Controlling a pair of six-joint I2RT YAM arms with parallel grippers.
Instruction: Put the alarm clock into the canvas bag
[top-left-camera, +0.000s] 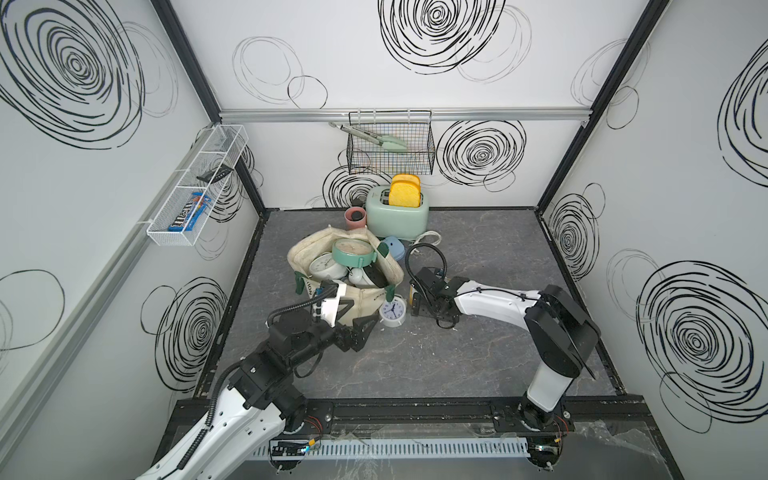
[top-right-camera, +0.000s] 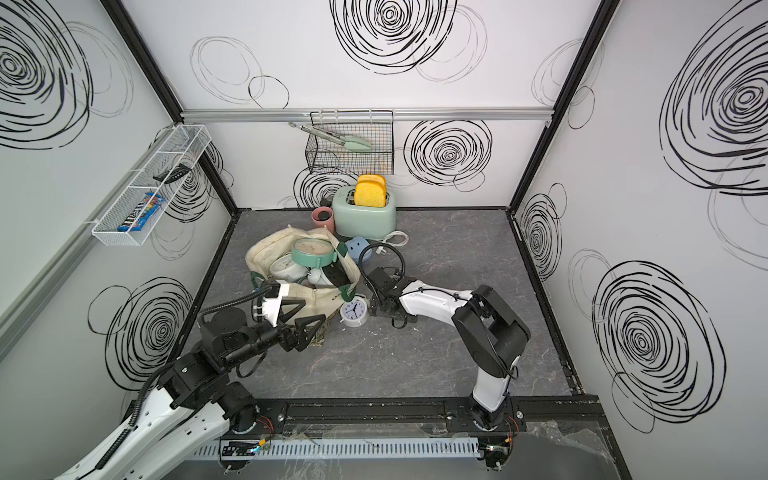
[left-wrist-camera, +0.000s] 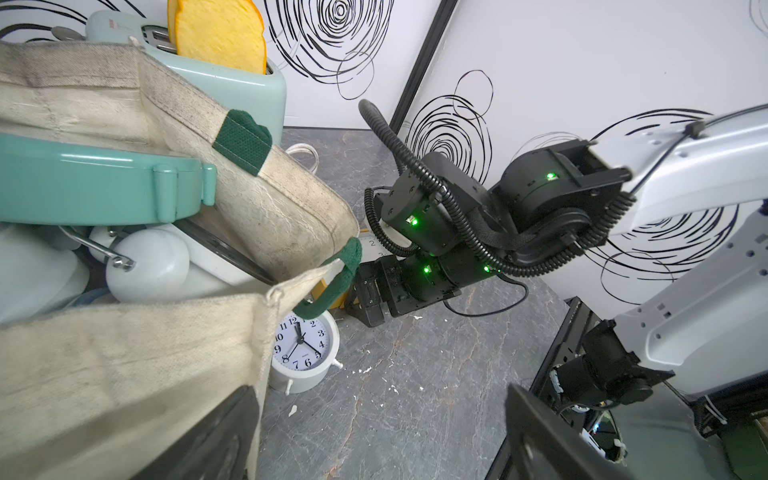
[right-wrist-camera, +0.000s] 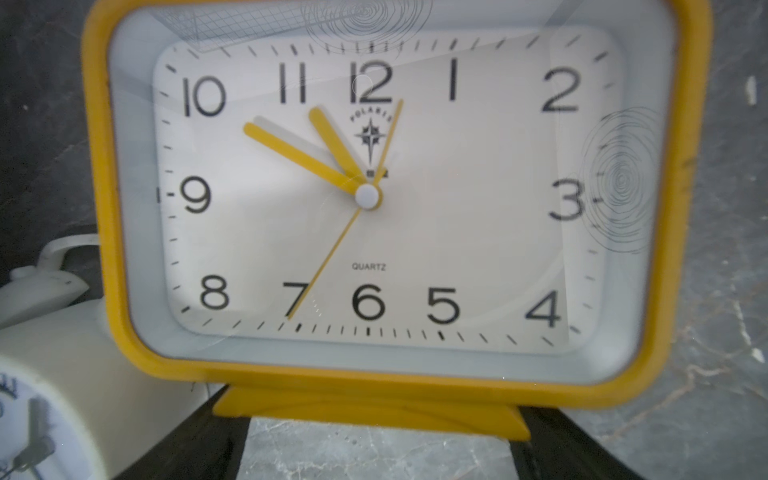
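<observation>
The canvas bag (top-left-camera: 368, 301) stands open left of centre, filled with a green round case (top-left-camera: 353, 253) and white items. Just right of it, a round white alarm clock (top-left-camera: 393, 312) rests on the table. A rectangular yellow alarm clock (right-wrist-camera: 672, 240) fills the right wrist view, its foot low in the frame between the fingers. My right gripper is open close around that clock's lower part; whether it touches cannot be made out. In front of the bag, my left gripper (top-left-camera: 358, 317) hangs open, nothing between its fingers.
Behind the bag are a green toaster (top-left-camera: 397, 217) with yellow bread, a pink cup (top-left-camera: 355, 217) and a blue item (top-left-camera: 394, 246). A wire basket (top-left-camera: 390, 148) hangs on the back wall, a white rack (top-left-camera: 200, 188) on the left. The table's front and right are largely clear.
</observation>
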